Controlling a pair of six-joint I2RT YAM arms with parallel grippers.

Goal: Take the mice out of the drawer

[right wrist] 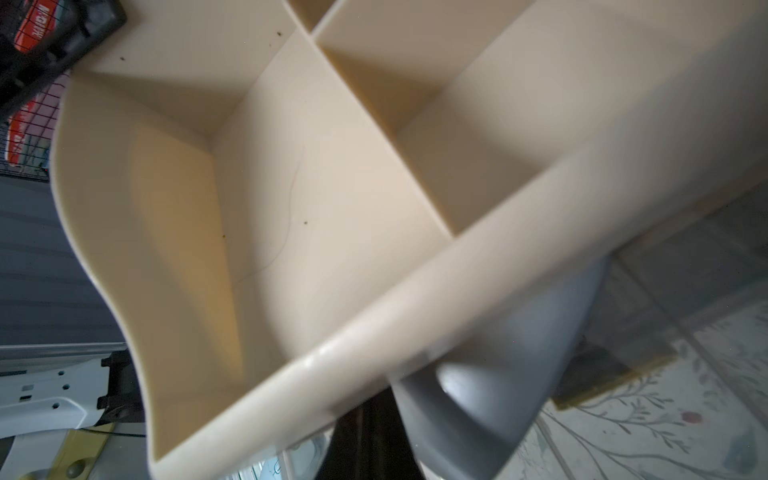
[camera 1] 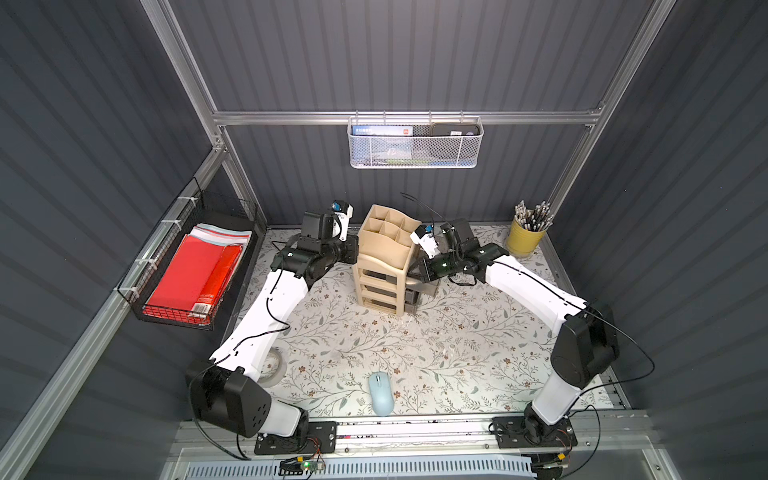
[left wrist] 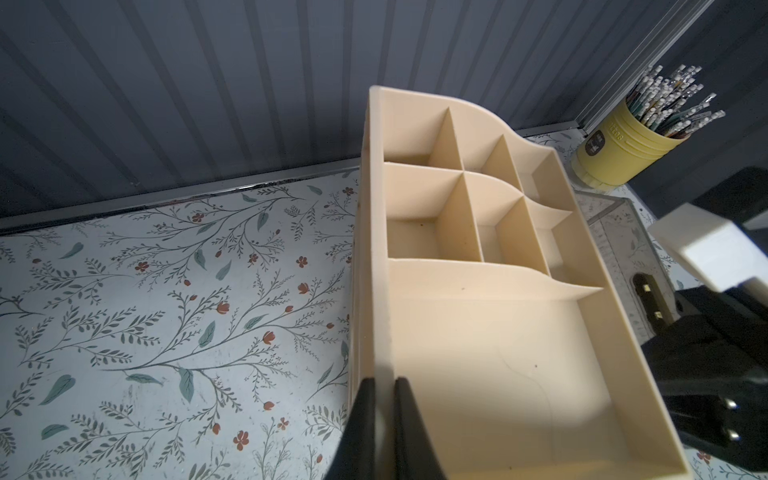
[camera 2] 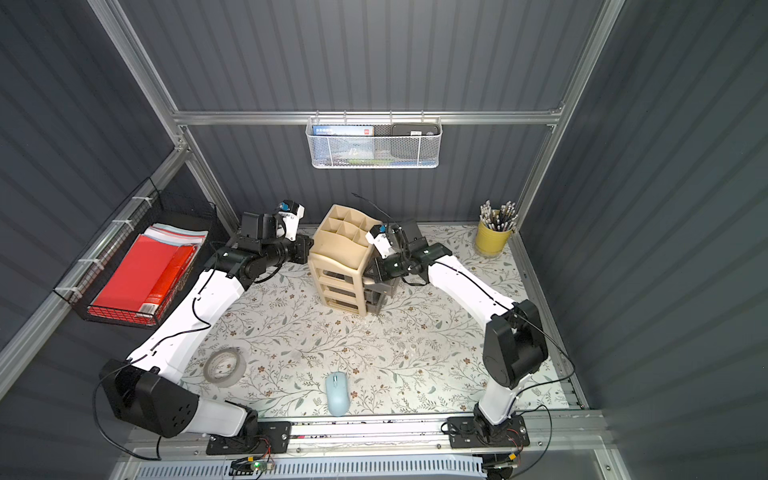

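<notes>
A beige organizer (camera 1: 382,254) with top compartments stands at the back middle, a clear drawer (left wrist: 616,256) pulled out on its right. My left gripper is shut on the organizer's side wall near the top. My right gripper is at the organizer's right side, over the drawer, beside a grey rounded object (right wrist: 504,360), apparently a mouse, just under the top section's rim; it looks shut, with nothing clear between its fingers. A light blue mouse (camera 1: 381,392) lies on the table's front edge.
A yellow pen cup (camera 1: 524,240) stands at the back right. A tape roll (camera 2: 224,380) lies front left. A wire basket with red folders (camera 1: 192,272) hangs left, a mesh basket (camera 1: 414,148) on the back wall. The front middle and right of the table are clear except for the mouse.
</notes>
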